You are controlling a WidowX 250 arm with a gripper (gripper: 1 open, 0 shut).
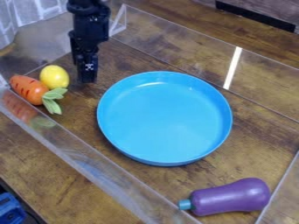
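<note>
The black gripper reaches down at the upper left, open, its fingers low beside a yellow lemon and to the right of it. The lemon lies just behind an orange toy carrot with green leaves. A blue round plate fills the middle, to the right of the gripper.
A purple toy eggplant lies at the front right. Clear walls border the wooden surface. There is bare wood behind the plate and at the front left of it.
</note>
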